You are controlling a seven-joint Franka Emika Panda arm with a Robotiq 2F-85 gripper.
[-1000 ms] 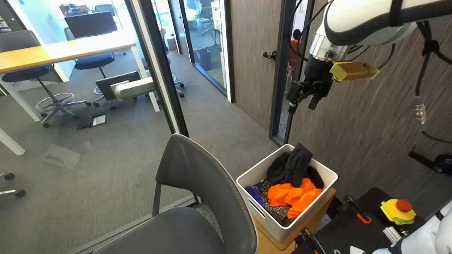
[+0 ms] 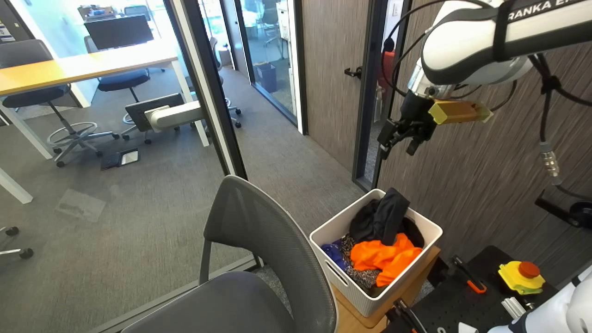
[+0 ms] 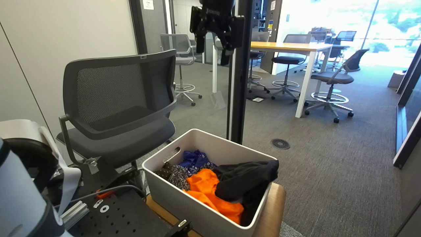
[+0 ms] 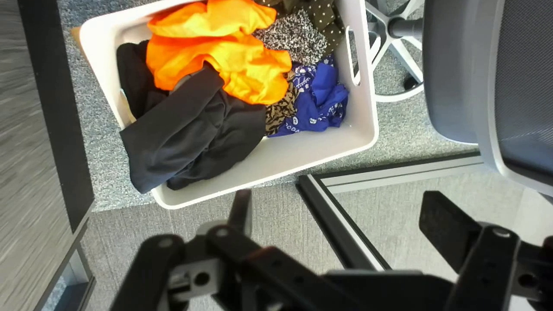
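Observation:
In the wrist view, my gripper is open, its fingers wide apart with only floor and the door frame's foot behind the gap. Exterior view 1 has the gripper (image 2: 398,151) hanging well above the white bin (image 2: 327,227). Crumpled cloths fill the bin: a black cloth (image 4: 192,129) draped over the rim at one corner, a bright orange cloth (image 4: 223,52), a blue patterned cloth (image 4: 321,98), a black-and-white speckled cloth (image 4: 295,39) and a dark dotted one (image 4: 324,20). None of them touches the fingers.
The bin stands on a wooden surface (image 3: 276,201), close to a grey mesh chair (image 3: 118,94). A black perforated plate (image 3: 122,215) lies at the robot's base, with a red-and-yellow stop button (image 2: 524,274) beyond. A wood-grain wall (image 2: 471,183) rises behind the arm.
My arm has shifted slightly, with the gripper a little lower in exterior view 1, and its fingers are still wide apart. The bin and cloths have stayed put.

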